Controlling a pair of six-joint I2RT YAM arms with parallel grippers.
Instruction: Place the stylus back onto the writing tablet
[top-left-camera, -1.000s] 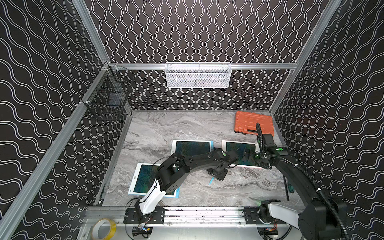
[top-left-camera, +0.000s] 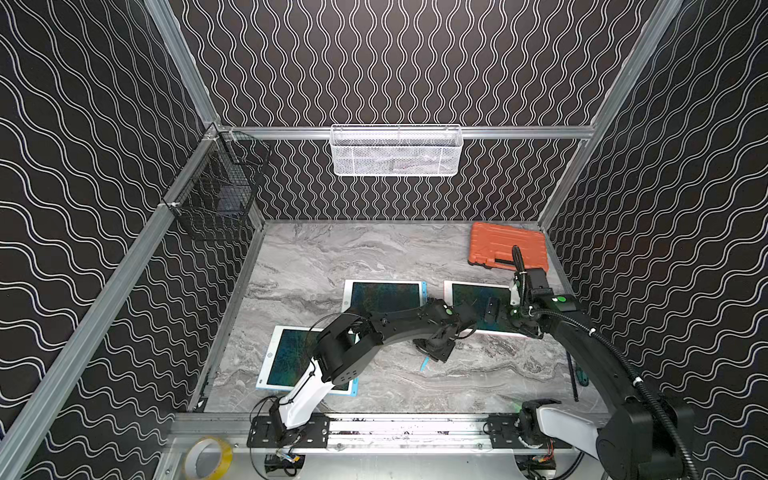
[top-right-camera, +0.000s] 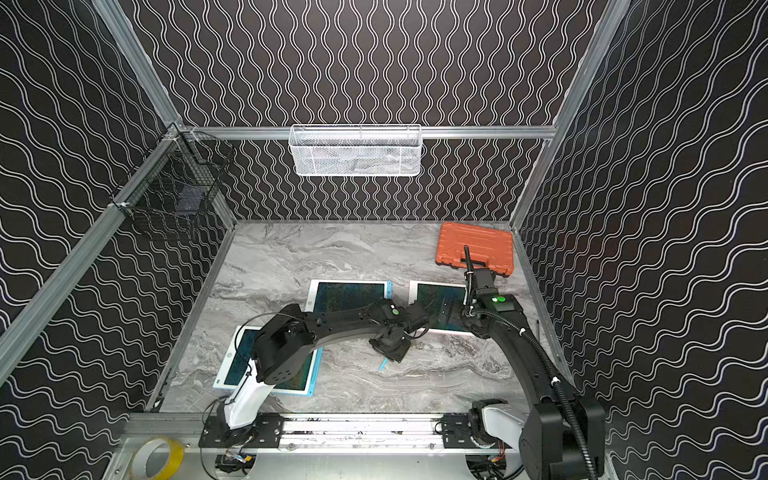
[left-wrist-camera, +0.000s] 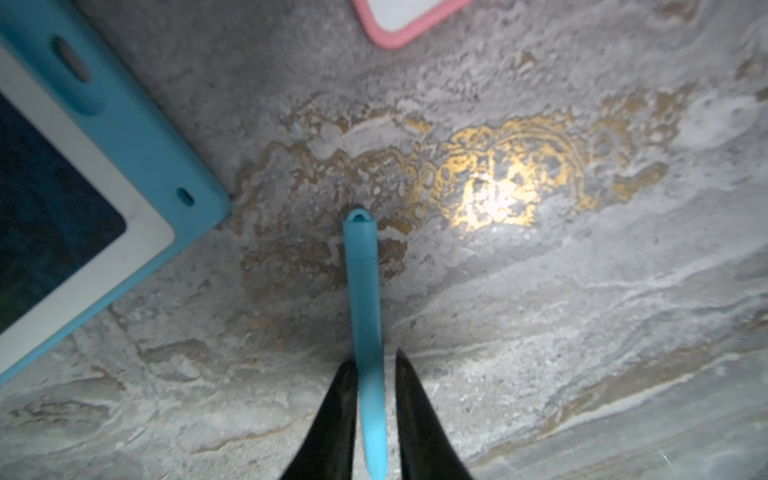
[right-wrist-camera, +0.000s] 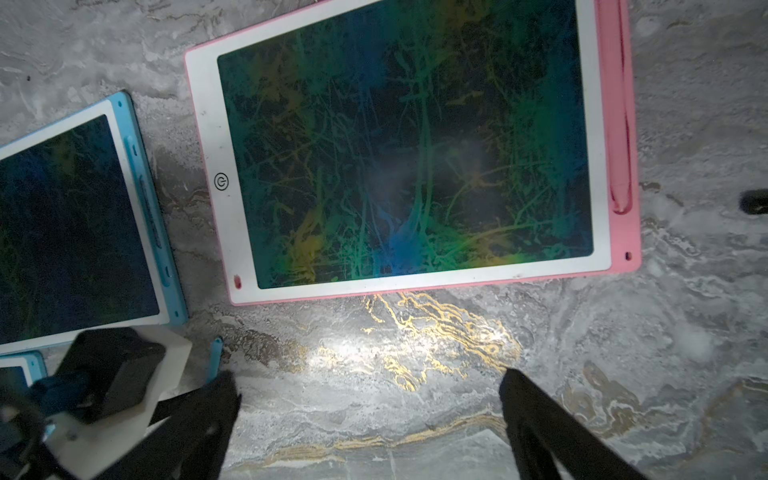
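A blue stylus (left-wrist-camera: 364, 296) lies on the marble tabletop beside the corner of a blue-edged tablet (left-wrist-camera: 144, 200), a short piece of it showing below the left arm in the top left view (top-left-camera: 423, 364). My left gripper is low over it, fingers part open either side of the barrel. My right gripper stands open above the table near the pink tablet (right-wrist-camera: 617, 104), nothing between its fingers.
Another blue-edged tablet (top-left-camera: 284, 360) lies at the front left. An orange case (top-left-camera: 508, 240) is at the back right, dark tools (top-left-camera: 582, 376) at the right edge. The back left of the table is clear.
My left gripper has shifted very slightly downward in the top left view, over the stylus. The right arm has not visibly moved.
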